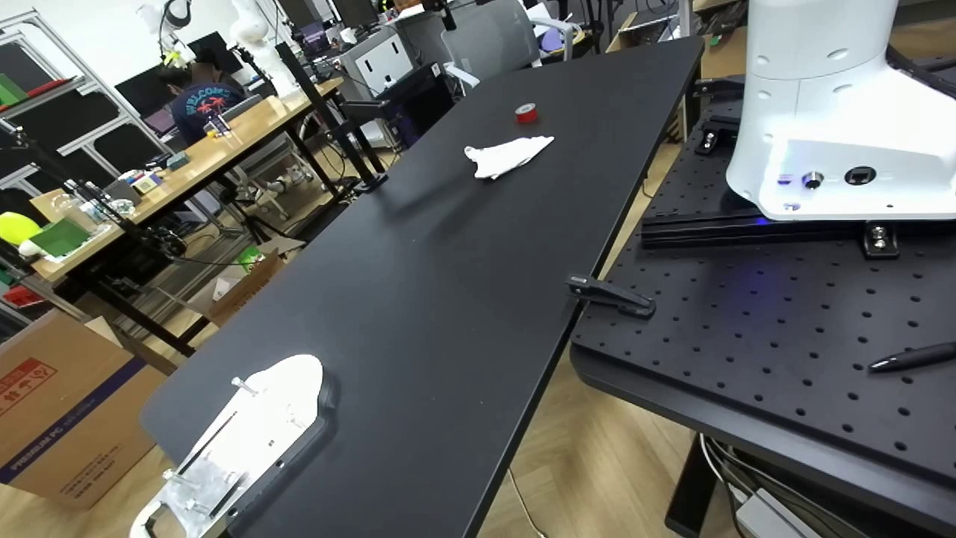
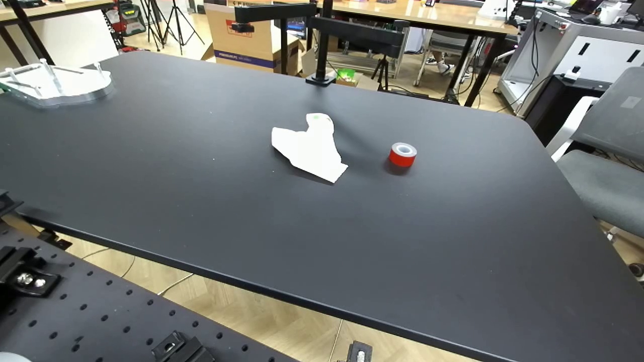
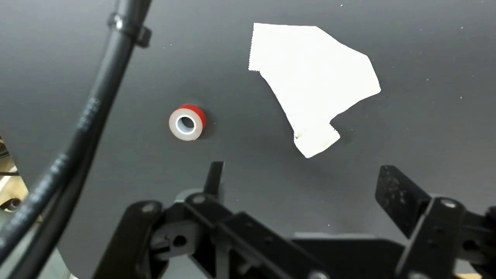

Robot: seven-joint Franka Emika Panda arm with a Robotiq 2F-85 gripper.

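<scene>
A white cloth (image 3: 316, 74), its outline uneven and partly folded, lies flat on the black table in the wrist view. Left of it stands a roll of red tape (image 3: 187, 122), hole facing up. My gripper is open, its fingers wide apart above bare table, with nothing between them. Both objects are beyond the fingertips and apart from them. In the second exterior view the cloth (image 2: 311, 148) sits mid-table and the tape roll (image 2: 402, 155) is to its right. The second exterior view doesn't show the gripper; the first has only a fingertip at its top edge and the white arm base (image 1: 833, 116).
A white-topped plate with posts (image 1: 255, 430) rests at the table's far end from the tape. The black tabletop (image 1: 421, 296) between is otherwise clear. A black clamp (image 1: 614, 296) bridges the gap to the perforated base table, where a pen (image 1: 914, 357) lies.
</scene>
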